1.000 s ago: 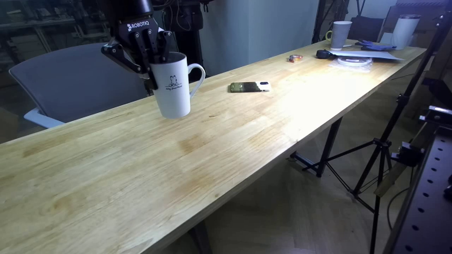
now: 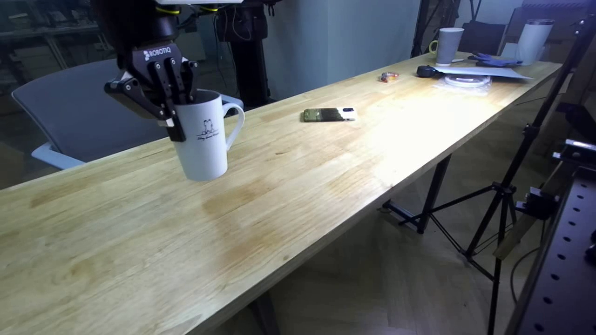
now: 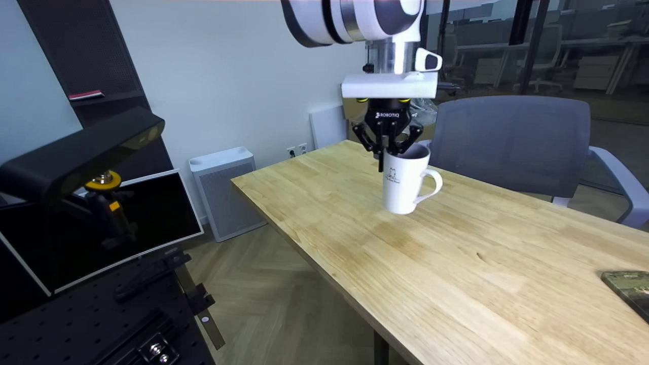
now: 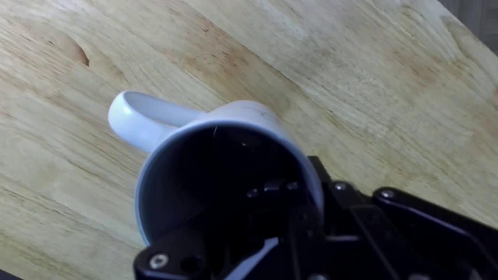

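A tall white mug (image 2: 205, 148) with a small dark drawing on its side is slightly tilted in exterior view 1, its handle toward the phone side. My gripper (image 2: 187, 118) is shut on the mug's wall, one finger inside the cup and the other along the outside. The same hold shows in exterior view 2, with the gripper (image 3: 387, 159) at the rim of the mug (image 3: 399, 184). Looking down in the wrist view, I see the mug's handle (image 4: 135, 123) and its dark inside. Whether its base touches the table is hard to tell.
A patterned phone (image 2: 329, 115) lies on the wooden table (image 2: 268, 223). Farther along are a small wrapped item (image 2: 388, 76), a grey cup (image 2: 448, 47) and a white tumbler (image 2: 534, 42). A chair (image 2: 95, 109) stands against the table's edge. The table's near stretch is bare.
In exterior view 1, my gripper and the mug have moved left and lower in the picture, away from the phone. The mug is still held; the phone has not moved.
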